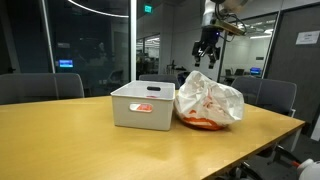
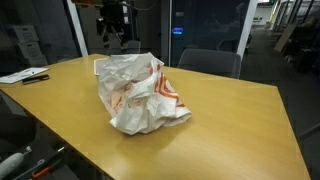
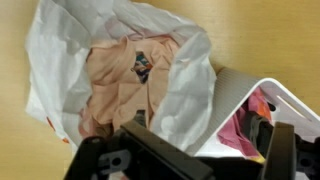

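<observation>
In exterior view 1 a crumpled white plastic bag point(image 1: 207, 100) sits on the table, reddish at its lower part. To its left stands a white bin point(image 1: 143, 108) with an orange-red mark on its front. My open gripper point(image 1: 204, 66) hangs above the bag, clear of it, with nothing between its fingers. Seen from above in the wrist view, the bag's mouth gapes, showing a peach-coloured inside and a small dark object or patch point(image 3: 142, 66). Pink cloth point(image 3: 236, 132) and dark items lie inside the bin at lower right. In exterior view 2 the bag point(image 2: 145, 100) hides most of the bin.
The wooden table point(image 1: 60, 140) has a wide bare stretch on the bin's left side. Chairs point(image 1: 55, 88) line the far edge. A few dark small items point(image 2: 36, 77) lie at the table's left in exterior view 2.
</observation>
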